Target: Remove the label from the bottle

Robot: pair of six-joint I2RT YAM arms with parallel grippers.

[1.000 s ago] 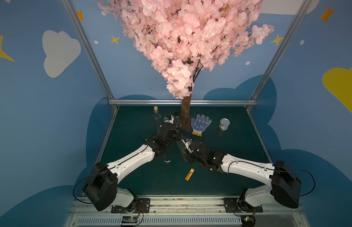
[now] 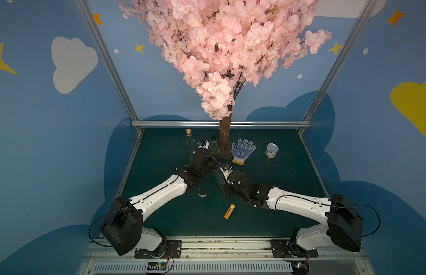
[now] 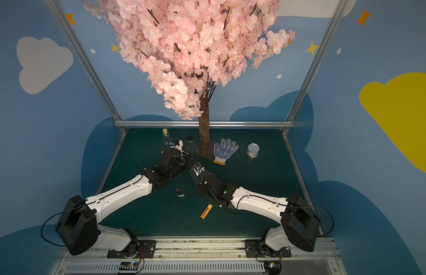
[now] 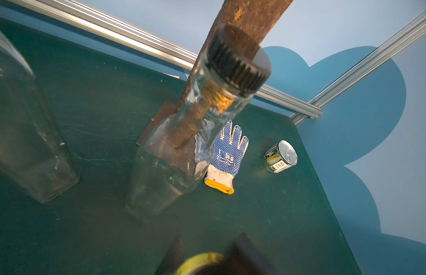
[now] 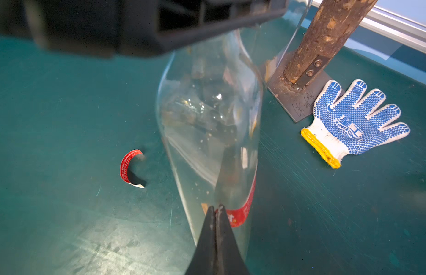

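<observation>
The clear bottle [image 5: 194,151] is off to the middle of the table, tilted. Its top is held by my left gripper, with a yellow ring or cap rim [image 4: 199,262] between the fingers. A red piece of label [image 5: 240,214] clings to the bottle's lower side. My right gripper is shut, its fingertips in front of the bottle close by the label's left end. Nothing clearly shows between them, and whether they touch the glass is hard to tell. A curled red label strip [image 5: 125,167] lies on the table to the left.
Behind the left gripper stand a black-capped bottle [image 4: 176,151] and a cork-stoppered bottle [image 2: 190,143], near the tree trunk [image 2: 225,133]. A glove [image 2: 243,151] and a can [image 2: 271,150] lie farther right. An orange-handled item [image 2: 229,211] rests in front.
The right arm has shifted only very slightly. The left arm, the bottle and the loose strip look the same.
</observation>
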